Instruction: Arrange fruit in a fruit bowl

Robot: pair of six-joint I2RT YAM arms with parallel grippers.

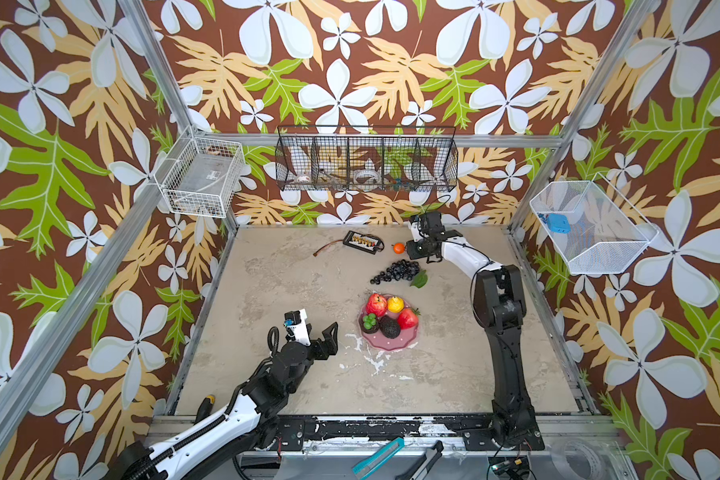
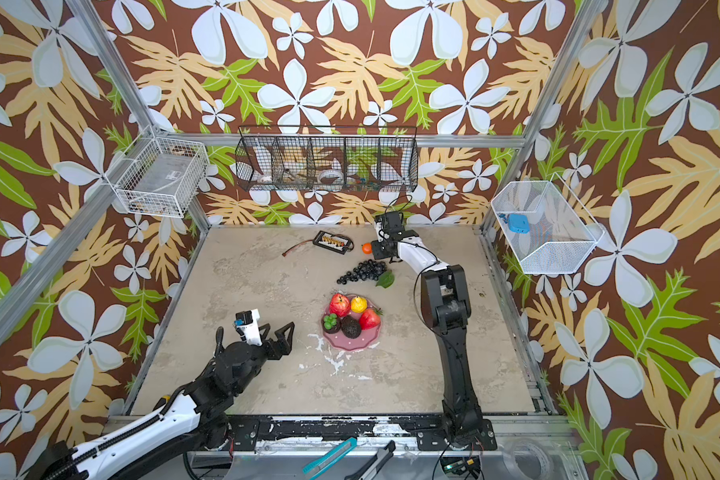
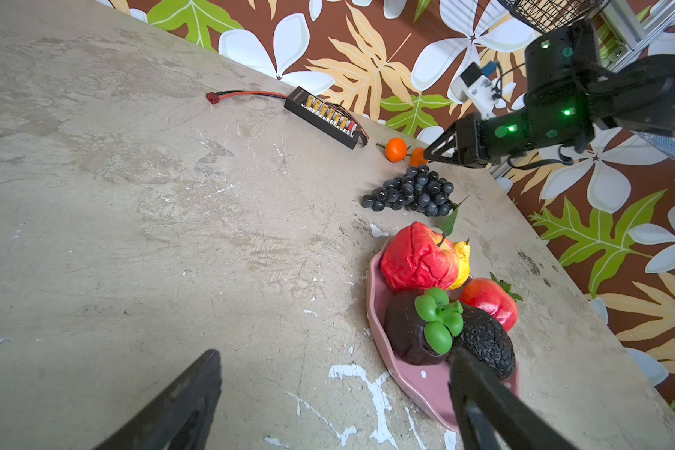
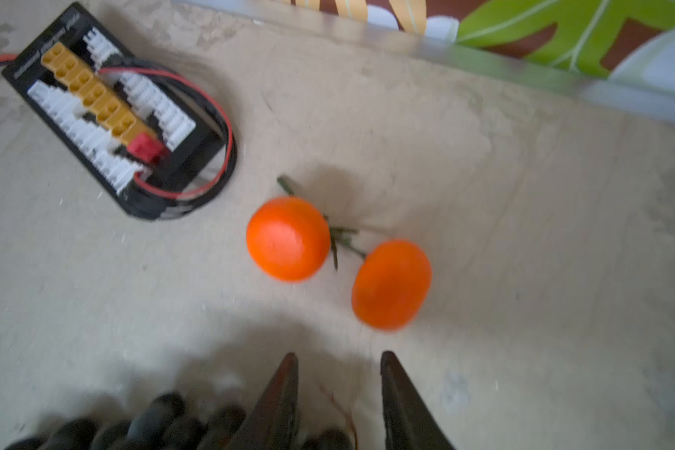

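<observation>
A pink plate (image 1: 391, 344) carries several fruits: a red pepper-like fruit (image 3: 416, 259), a yellow one, a red one with green leaves (image 3: 490, 301), a mangosteen (image 3: 410, 335) and a dark rough one (image 3: 487, 342). Two small orange fruits, one rounder (image 4: 288, 238) and one longer (image 4: 391, 285), lie on the table by the back wall. Just short of them stands my right gripper, part open, nothing between its fingers. Black grapes (image 1: 393, 273) with a green leaf lie in front of it. My left gripper is open and empty, left of the plate.
A black connector board (image 4: 112, 105) with a cable lies left of the orange fruits. Wire baskets (image 1: 365, 164) hang above the back edge. Left of the plate, the table (image 1: 272, 280) is clear.
</observation>
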